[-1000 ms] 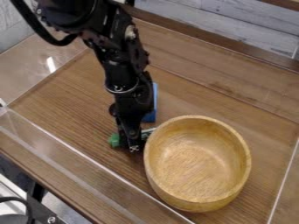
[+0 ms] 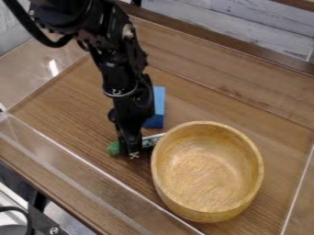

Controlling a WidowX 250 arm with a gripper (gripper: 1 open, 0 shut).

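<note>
My black gripper (image 2: 132,138) reaches down to a small object (image 2: 116,147) with a green end and a white label, lying just left of a wooden bowl (image 2: 207,170). The fingers are closed around the object, though the dark arm hides most of the grip. A blue block (image 2: 157,106) sits behind the gripper, partly covered by it.
The wooden tabletop (image 2: 233,87) is clear at the back and right. A clear rim runs along the front left edge, with dark cables beyond it at the lower left. A white plank wall stands at the back.
The arm has shifted slightly to the left, and the green end of the held object has moved slightly left with it. The bowl stays in place.
</note>
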